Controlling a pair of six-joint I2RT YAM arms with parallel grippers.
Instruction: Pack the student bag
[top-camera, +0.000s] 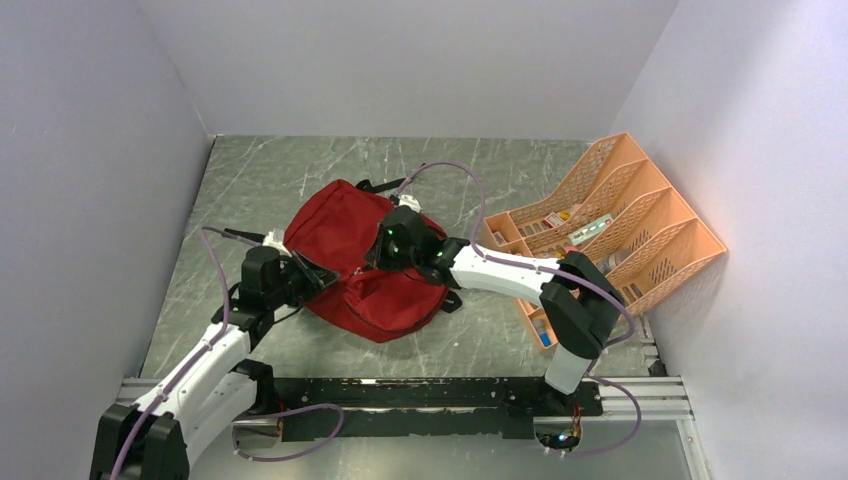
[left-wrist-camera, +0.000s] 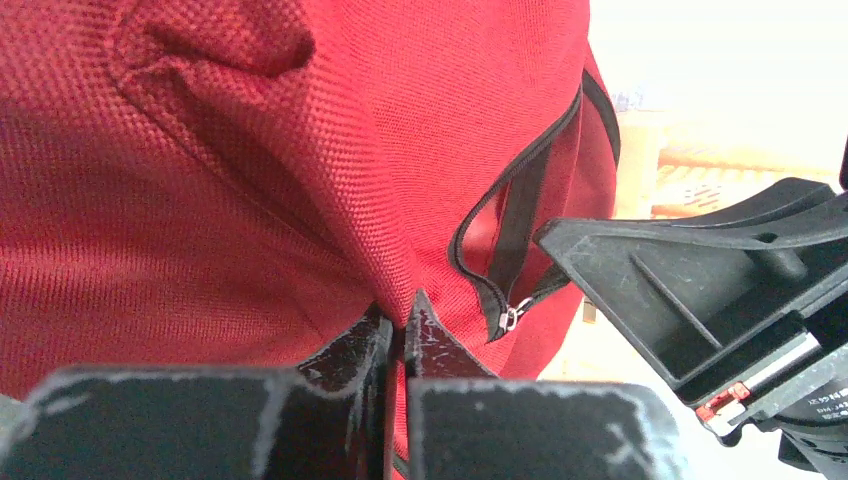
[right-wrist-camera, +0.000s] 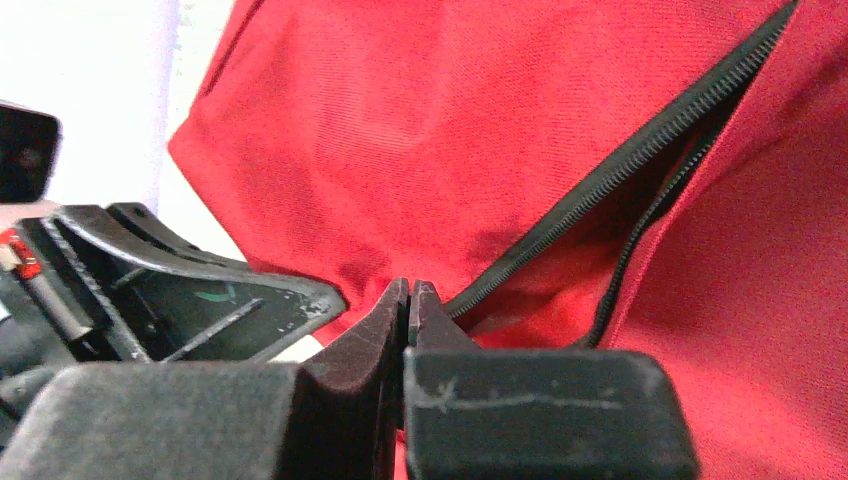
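The red bag (top-camera: 341, 228) lies on the table with its black zipper (right-wrist-camera: 630, 170) partly open. My left gripper (top-camera: 334, 278) is at the bag's left side, shut on a raised fold of red fabric (left-wrist-camera: 345, 190). Just to its right, over the bag's middle, my right gripper (top-camera: 369, 263) is shut by the end of the zipper opening; nothing clearly shows between its fingertips. A metal zipper pull (left-wrist-camera: 512, 317) appears in the left wrist view, close to the right gripper's fingers. The bag's inside is mostly hidden.
An orange divided organizer (top-camera: 668, 235) holding several small items stands on the right, partly behind my right arm. Black straps (top-camera: 383, 186) stick out around the bag. Bare grey table (top-camera: 270, 170) lies behind the bag and to its left.
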